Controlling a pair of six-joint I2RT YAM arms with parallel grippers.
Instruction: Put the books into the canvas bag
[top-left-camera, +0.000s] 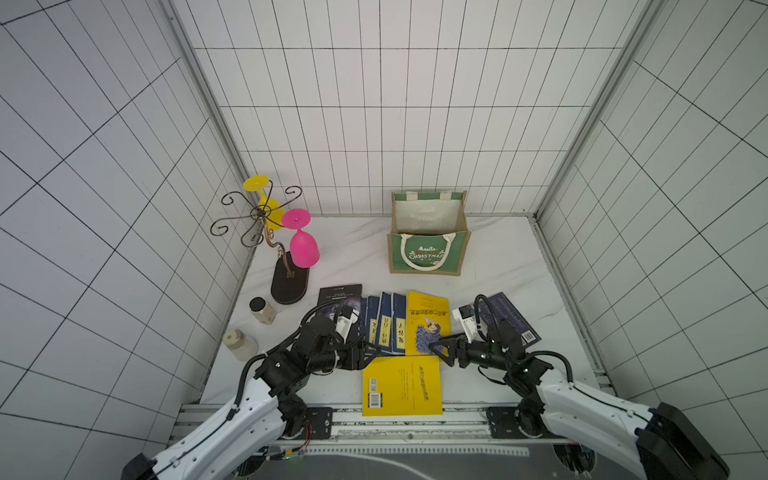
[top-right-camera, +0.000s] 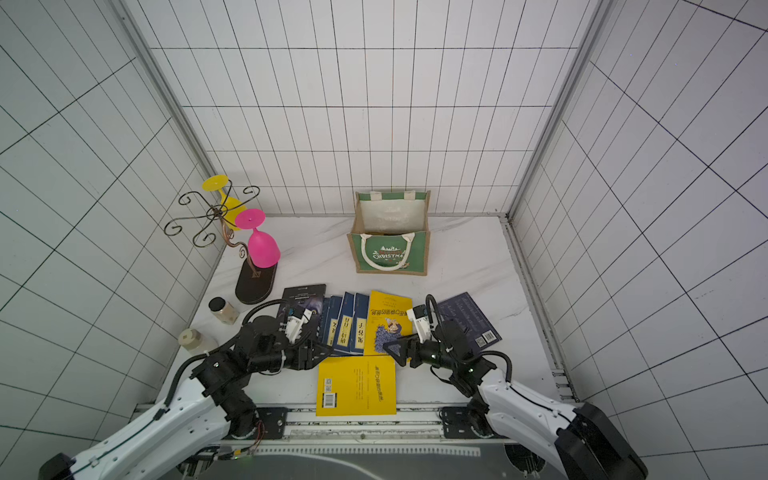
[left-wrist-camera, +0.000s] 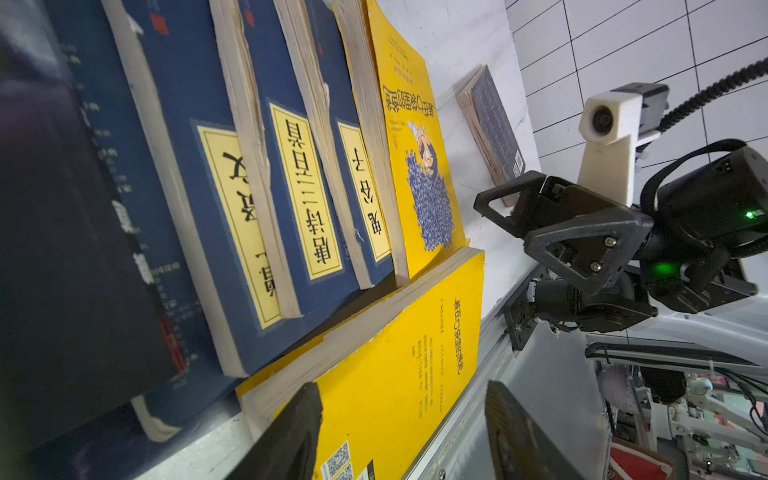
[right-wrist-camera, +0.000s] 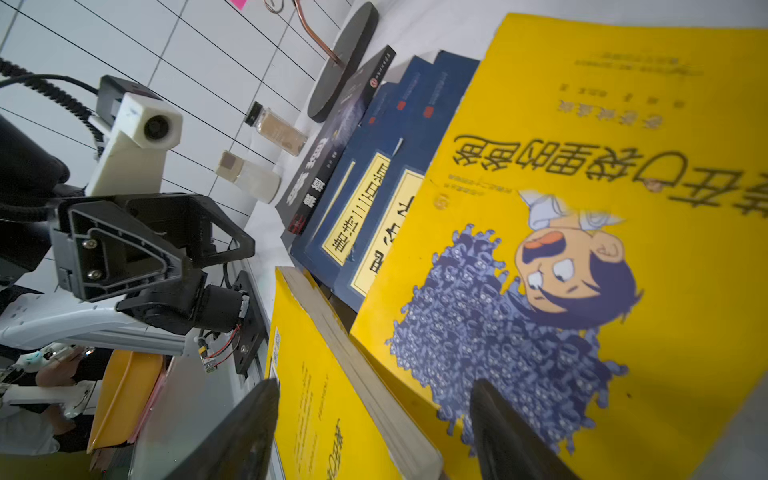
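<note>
A green canvas bag (top-left-camera: 428, 254) stands open at the back, with its white handle hanging in front. Before it lies a row of books: a black one (top-left-camera: 340, 293), several dark blue ones (left-wrist-camera: 308, 192) and a yellow one (right-wrist-camera: 520, 264) with a cartoon cover. Nearer the front edge, a second yellow book (top-left-camera: 402, 386) has one edge against that row. My left gripper (top-left-camera: 376, 353) is low over the seam between them, fingers (left-wrist-camera: 292, 432) apart and empty. On the right, my open right gripper (top-left-camera: 439, 350) hovers at the cartoon-covered book. Another dark book (top-right-camera: 470, 318) lies partly behind the right arm.
At the left stand a metal rack (top-left-camera: 289, 280) bearing pink and yellow goblets, and two small jars (top-left-camera: 262, 310). Tiled walls enclose the table on three sides. White tabletop (top-left-camera: 352, 240) is bare on both sides of the bag.
</note>
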